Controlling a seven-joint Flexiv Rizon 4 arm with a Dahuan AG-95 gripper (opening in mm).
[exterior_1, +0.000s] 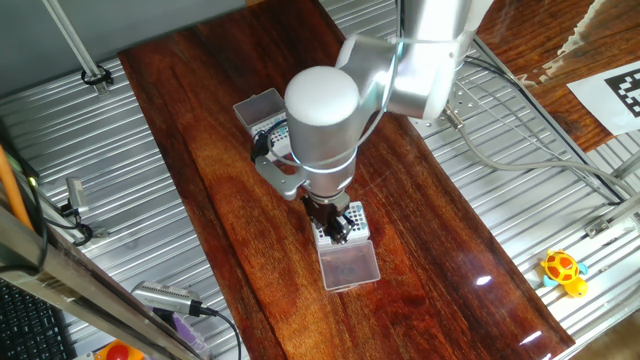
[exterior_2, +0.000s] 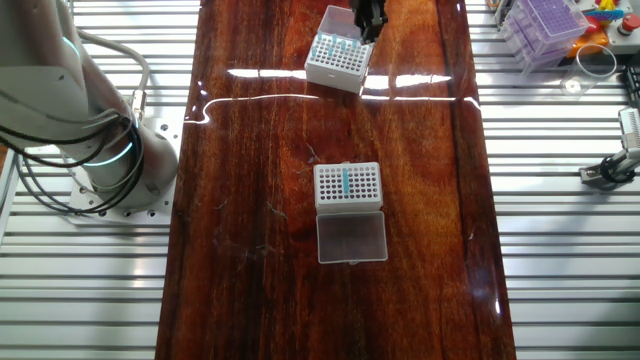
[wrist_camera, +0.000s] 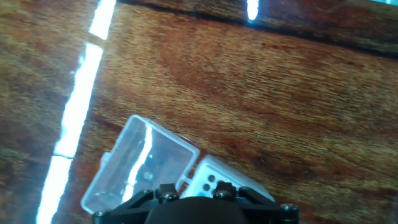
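Observation:
Over the white tip rack (exterior_1: 325, 236) with its clear lid (exterior_1: 348, 266) swung open, my black gripper (exterior_1: 341, 232) points down and hides part of the holes. In exterior view 2 the gripper (exterior_2: 371, 25) hangs at the right side of this rack (exterior_2: 336, 62), which carries some teal tips. A second white rack (exterior_2: 347, 186) has one short teal column and an open clear lid (exterior_2: 351, 238). At the bottom of the wrist view, the dark gripper covers much of a rack (wrist_camera: 214, 177) beside its lid (wrist_camera: 142, 165). Whether the fingers are apart does not show.
Bare wood of the table (exterior_2: 250, 200) lies around both racks. Beyond the table's edge stand a purple rack (exterior_2: 548, 25) and a clear cup (exterior_2: 590, 68). A toy turtle (exterior_1: 562, 268) sits on the metal slats at the right.

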